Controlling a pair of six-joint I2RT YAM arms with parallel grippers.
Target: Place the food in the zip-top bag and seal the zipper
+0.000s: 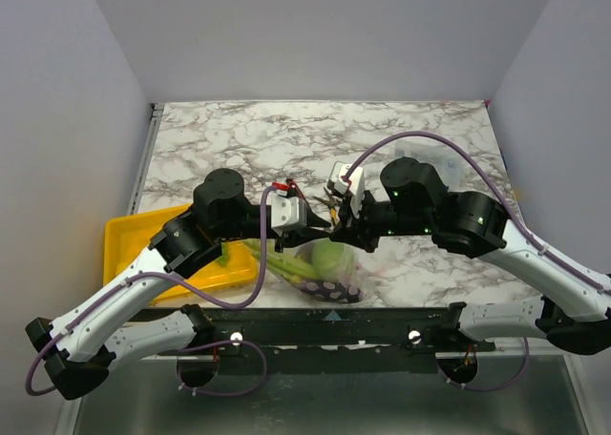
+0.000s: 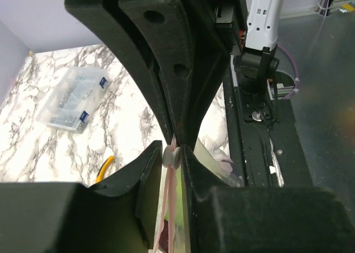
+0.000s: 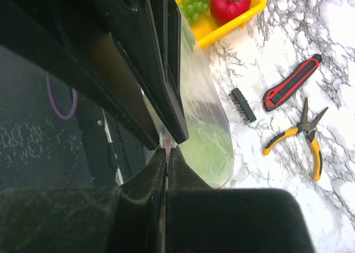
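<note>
The clear zip top bag (image 3: pixel 218 111) lies at the front middle of the table, holding green stalks (image 1: pixel 284 263) and a round pale green food (image 1: pixel 330 260). Its pink zipper strip (image 2: pixel 171 195) stands up between the two grippers. My right gripper is shut on the bag's edge at the zipper. Right beside it, my left gripper straddles the strip, its fingers a narrow gap apart. A small whitish piece (image 2: pixel 171 156), perhaps the slider, shows between those fingers. In the top view the two gripper tips meet and hide the zipper.
A yellow bin (image 1: pixel 124 254) stands at the left, holding a tomato (image 3: pixel 230 2) and green grapes (image 3: pixel 195 3). Behind the bag lie a red-black cutter (image 3: pixel 291 82), yellow-handled pliers (image 3: pixel 304 132) and a small black strip (image 3: pixel 243 105). A clear case (image 2: pixel 73 100) sits back right.
</note>
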